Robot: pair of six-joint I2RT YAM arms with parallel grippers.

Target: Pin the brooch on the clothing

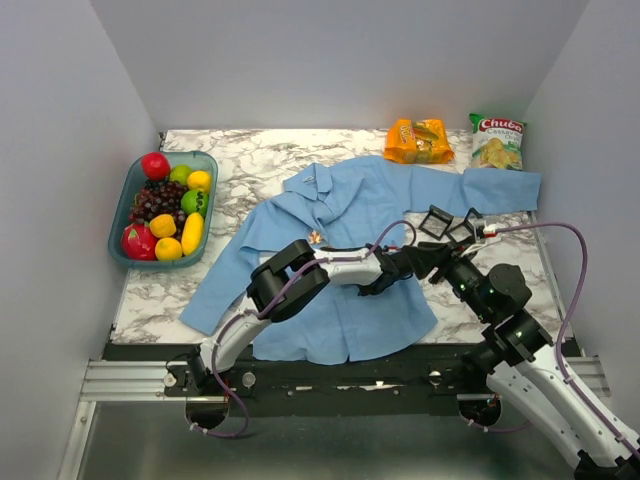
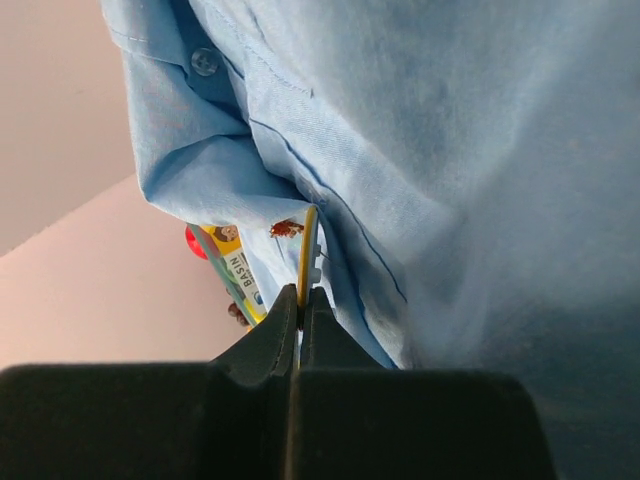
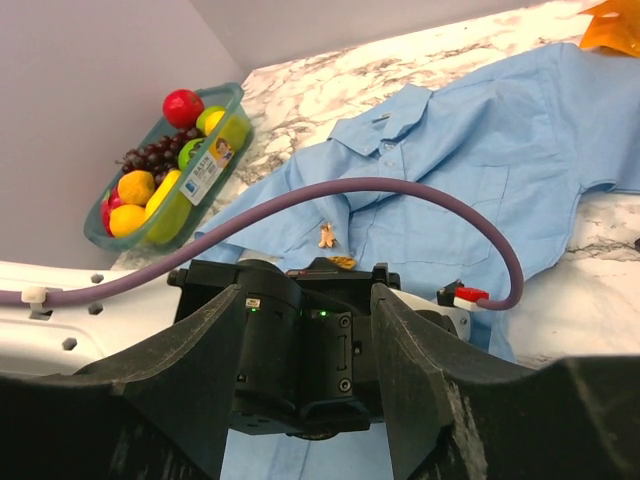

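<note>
The blue shirt (image 1: 350, 310) lies spread on the marble table. An orange-gold brooch (image 1: 315, 237) rests on its left front near the collar; in the left wrist view this reddish brooch (image 2: 287, 229) lies just beyond my left gripper. That gripper is shut on a thin gold brooch (image 2: 308, 245), seen edge-on with small silvery fittings on its side. Its tip is close to a fold of cloth; whether it touches cannot be told. My right gripper stands open and empty, with the left arm's wrist in front of it.
A fruit basket (image 1: 117, 225) stands at the left. Two snack bags, one orange (image 1: 420, 142) and one green and white (image 1: 497, 142), sit at the back right. Over the shirt, the two arms' wrists are very close together.
</note>
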